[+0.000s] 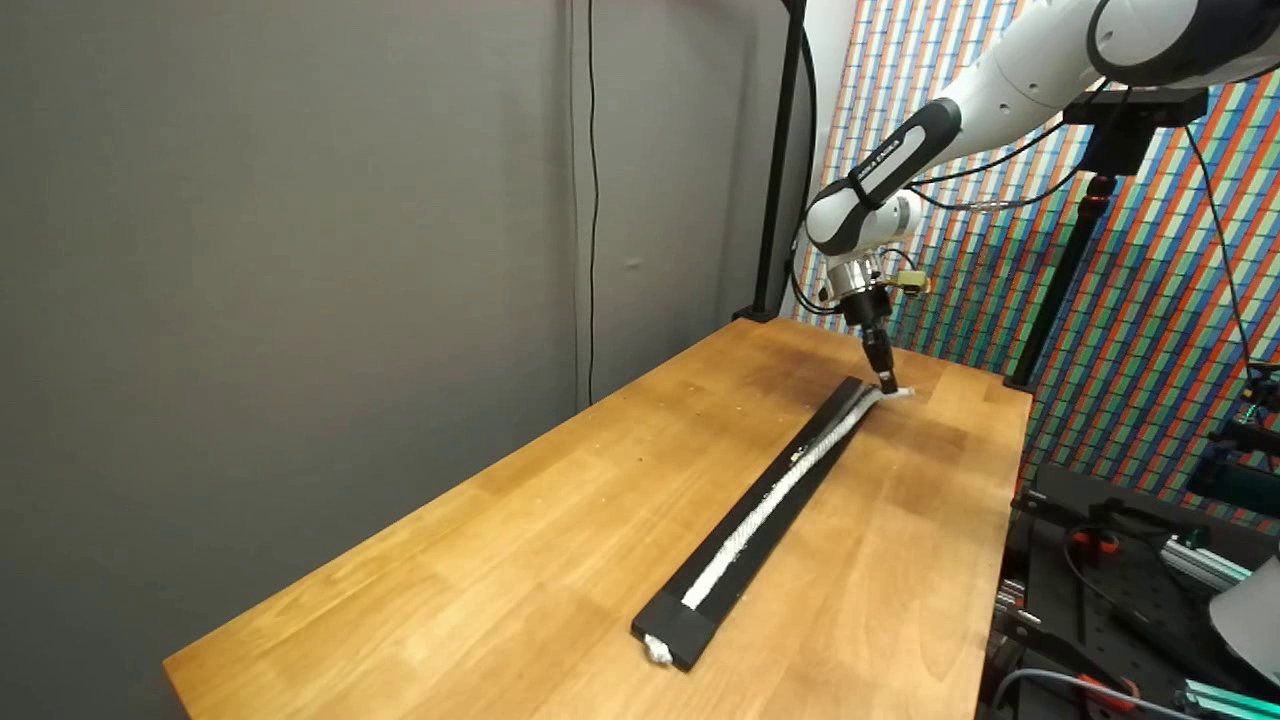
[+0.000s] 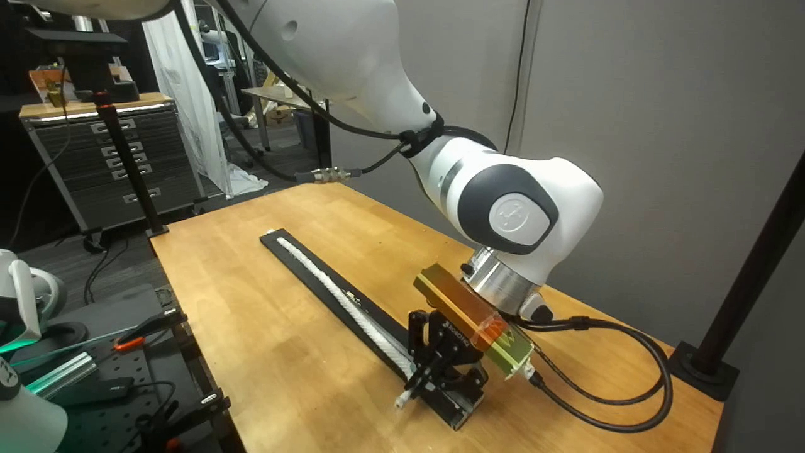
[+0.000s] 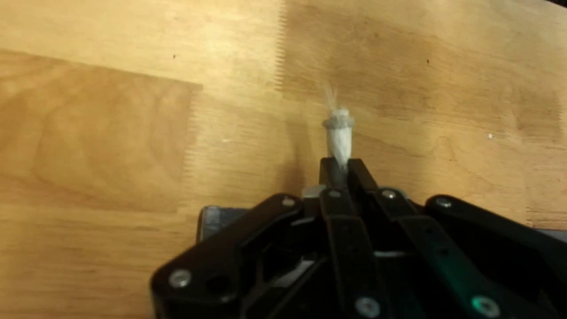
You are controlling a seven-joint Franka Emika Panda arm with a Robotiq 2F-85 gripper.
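A white rope (image 1: pixel 768 504) runs along a long black board (image 1: pixel 657 618) on the wooden table. Its near end pokes out past a black cover at the board's front in exterior view 1. Toward the other end, my gripper (image 1: pixel 889 386) is shut on the rope, low over the table beside the board. In the wrist view a short frayed rope tip (image 3: pixel 340 135) sticks out beyond the closed fingers (image 3: pixel 363 178) of my gripper. From exterior view 2, the rope (image 2: pixel 332 287) lies fairly straight up to the gripper (image 2: pixel 411 385), which hides part of the board's end.
Bare wooden table (image 1: pixel 504 528) surrounds the board on both sides. A black post (image 2: pixel 717 324) stands at one table corner, and another post (image 1: pixel 1062 282) at a second. Cables (image 2: pixel 634 423) loop beside the gripper. Small pale bits (image 1: pixel 799 454) lie on the board.
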